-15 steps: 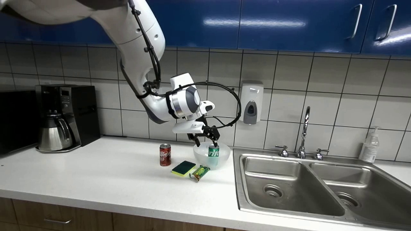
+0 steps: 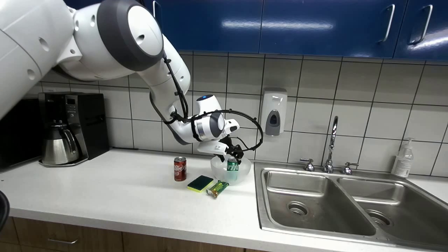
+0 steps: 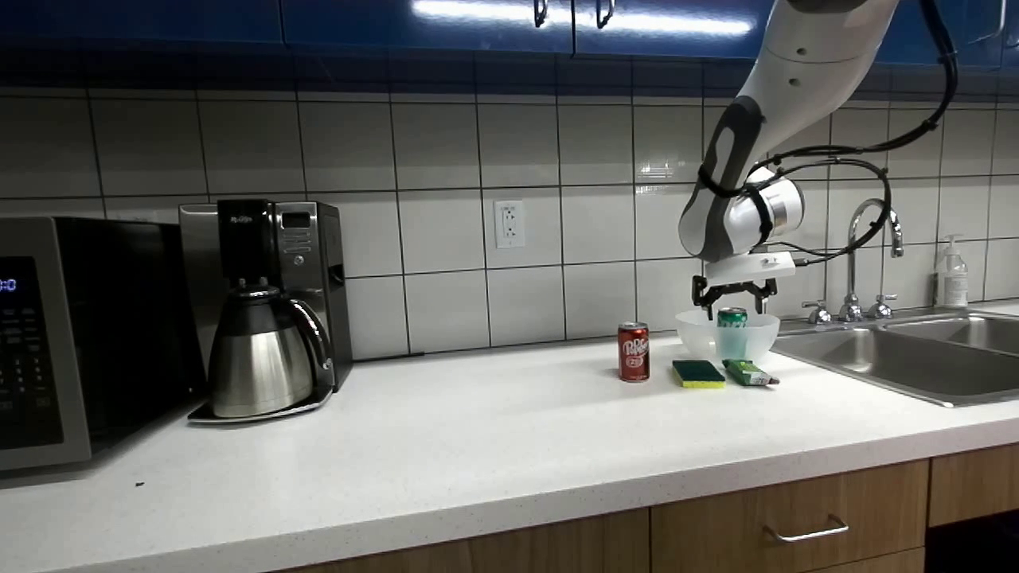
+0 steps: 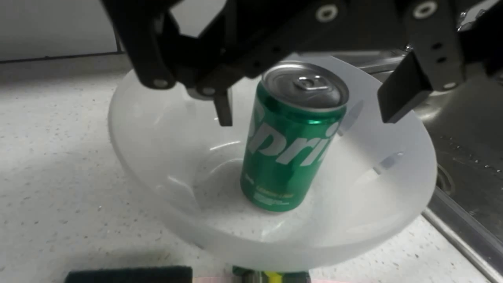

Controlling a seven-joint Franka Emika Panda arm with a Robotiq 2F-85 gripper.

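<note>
A green Sprite can [image 4: 290,146] stands, slightly tilted in the wrist view, inside a translucent white bowl [image 4: 155,174]. My gripper is open just above the bowl, its fingers apart on either side of the can's top, with a gap to each. In exterior view 2 the gripper [image 3: 735,310] hangs over the bowl [image 3: 757,345], its fingertips near the height of the rim, and the can [image 3: 732,319] shows between them. From exterior view 1, the can [image 2: 232,164] is partly overlapped by the gripper's dark linkage.
A red Dr Pepper can [image 2: 180,168], a green-and-yellow sponge [image 2: 200,183] and a green wrapped snack [image 2: 217,189] lie close to the bowl. The sink [image 2: 313,197] is right of it; a coffee maker [image 2: 73,126] stands far left. Open counter lies between.
The arm has shifted right and down, and the gripper's open fingers now straddle the Sprite can's top. Objects on the counter have not moved.
</note>
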